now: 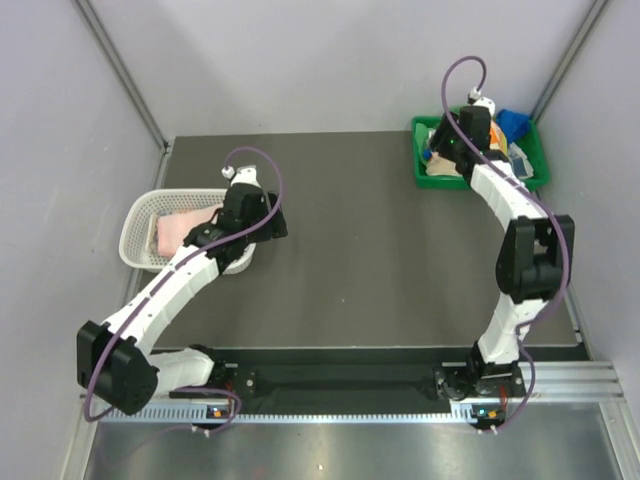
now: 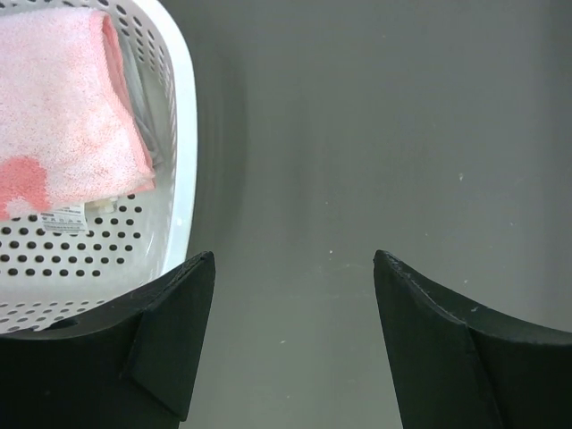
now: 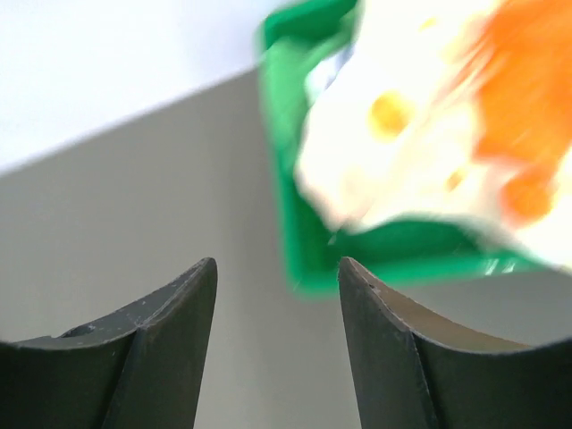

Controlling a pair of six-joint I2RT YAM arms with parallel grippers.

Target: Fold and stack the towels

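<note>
A folded pink towel (image 1: 180, 228) lies in the white perforated basket (image 1: 138, 217) at the left; its near corner and a white label show in the left wrist view. My left gripper is open over bare table just right of the basket wall, with nothing between its fingers. At the back right, a rumpled white towel with orange patches (image 3: 402, 116) lies in the green bin (image 1: 432, 183). My right gripper stands open over the bin's left edge, its fingers empty. In the top view the right arm covers much of that towel.
A blue cloth (image 1: 513, 124) sits in the back right of the green bin. The grey table (image 1: 340, 240) between the basket and the bin is clear. Walls rise close behind and beside both containers.
</note>
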